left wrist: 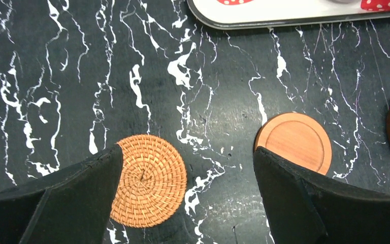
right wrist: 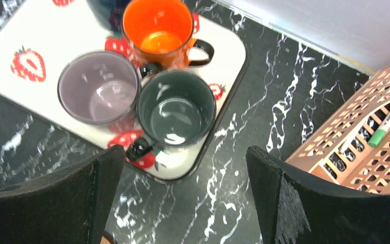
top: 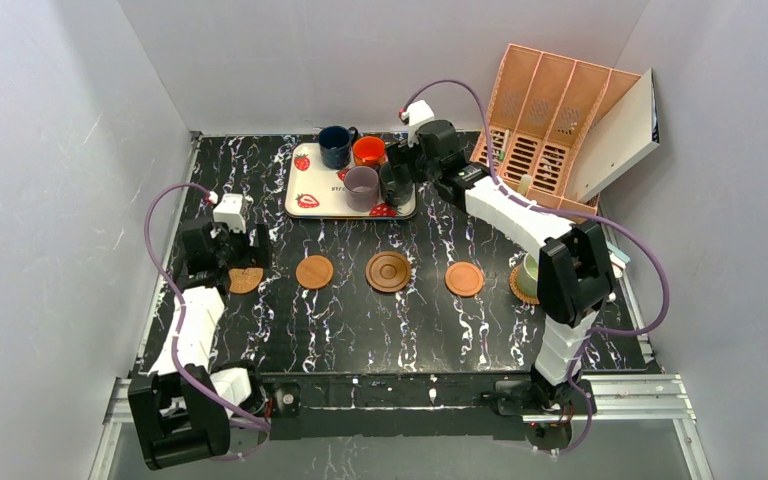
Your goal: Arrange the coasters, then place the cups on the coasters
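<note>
On the strawberry-print tray [top: 298,207] stand several cups: navy blue [top: 334,148], orange [top: 368,150], mauve [top: 361,188] and dark green [top: 397,191]. My right gripper is open above the tray's right end, near the dark green cup, with nothing between its fingers. In the right wrist view that cup's black handle [right wrist: 139,149] points toward the left finger. At the left, my open, empty left gripper hangs over a woven coaster [left wrist: 150,180]. A wooden coaster [top: 314,272], a brown coaster [top: 388,271] and an orange-brown coaster [top: 464,279] lie bare.
A light green mug [top: 528,276] rests on another woven coaster [top: 517,291] at the right, partly hidden by my right arm. The orange slatted rack [top: 550,110] fills the back right corner. The front middle of the dark marbled table is clear.
</note>
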